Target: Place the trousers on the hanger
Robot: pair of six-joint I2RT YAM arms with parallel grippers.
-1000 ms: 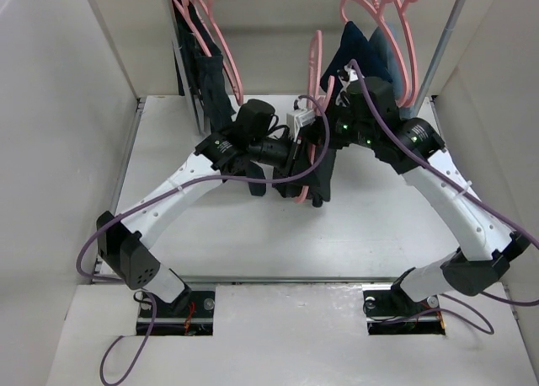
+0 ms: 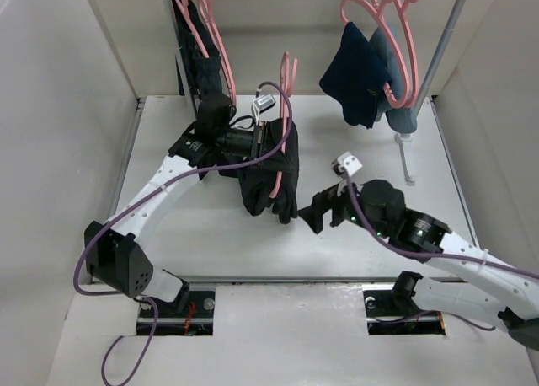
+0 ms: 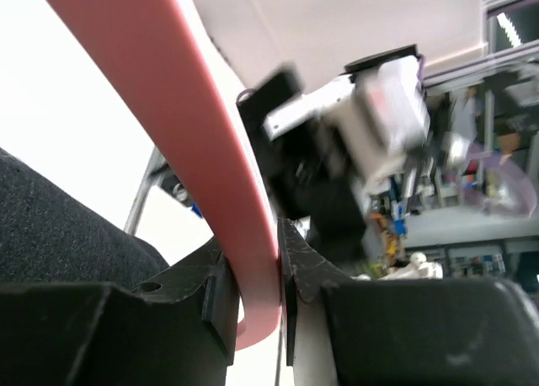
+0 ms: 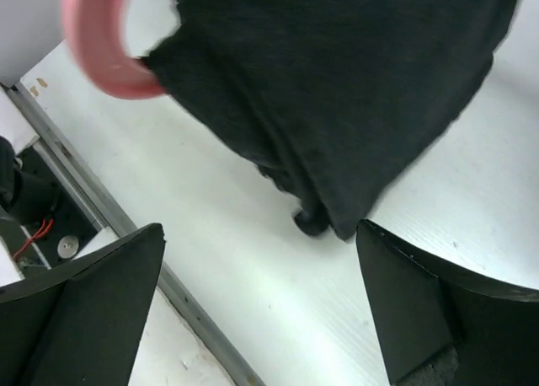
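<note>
A pink hanger (image 2: 277,184) stands near the middle of the top view, with dark trousers (image 2: 255,189) draped over it. In the left wrist view, my left gripper is shut on the pink hanger (image 3: 202,142), and the dark trousers (image 3: 63,226) hang beside it. My right gripper (image 2: 310,213) is open to the lower right of the trousers' hanging ends. Nothing lies between its fingers in the right wrist view, where the trousers (image 4: 337,91) and a curve of the hanger (image 4: 105,53) show beyond the right gripper.
Dark clothes (image 2: 195,45) hang from pink hangers at the back left. Navy and blue garments (image 2: 358,74) hang at the back right on pink hangers. Much of the white table (image 2: 383,234) is bare.
The left arm has carried hanger and trousers leftward. My right gripper has come away from the hanger and moved toward the front; it is now open, lower right of the trousers.
</note>
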